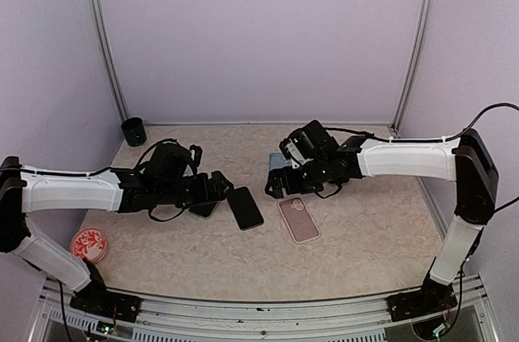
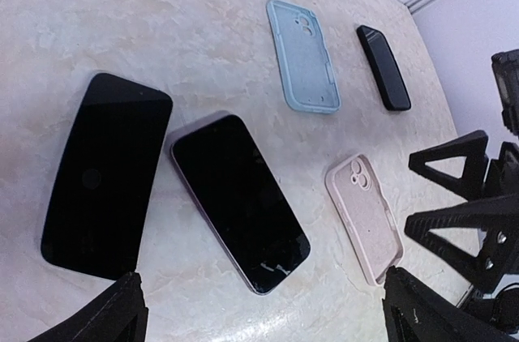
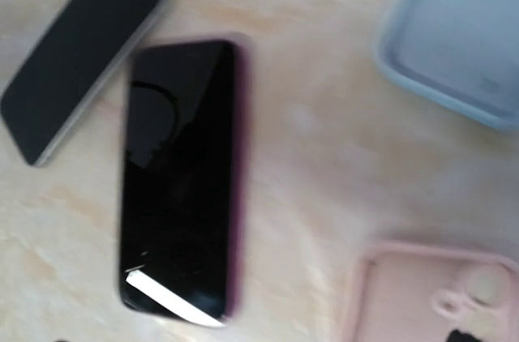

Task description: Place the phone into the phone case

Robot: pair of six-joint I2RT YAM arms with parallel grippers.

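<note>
A black phone (image 1: 245, 208) with a purplish edge lies screen up on the table, slightly turned, between my two grippers. Just right of it is an empty pink case (image 1: 300, 221), its open side up with a camera cutout at the far end. Above the table, left of that phone, my left gripper is open with nothing between its fingers. The right gripper hovers near the far end of the pink case, its fingers apart and empty. A second black phone (image 2: 105, 176) lies left of the first, mostly hidden under my left gripper in the top view.
Behind the pink case is an empty blue case (image 2: 306, 58), partly covered by the right arm in the top view. Right of it lies another black phone-like slab (image 2: 383, 66). A dark cup (image 1: 134, 131) and a red-and-white round item (image 1: 89, 244) stand at the left. The front table is clear.
</note>
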